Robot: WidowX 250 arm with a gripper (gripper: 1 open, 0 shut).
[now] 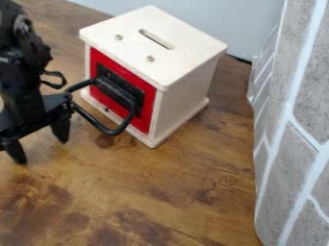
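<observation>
A pale wooden box (179,67) with a slot in its top stands in the middle back, its red front panel (106,67) carrying a black part with a stiff looped handle. My black gripper (38,146) is at the left, low over the wooden floor in front of and left of the box, open with nothing between its fingers.
A grey brick-patterned wall (293,144) runs down the right side, and a pale wall (244,19) is behind the box. The wooden surface (154,202) in front of the box is clear.
</observation>
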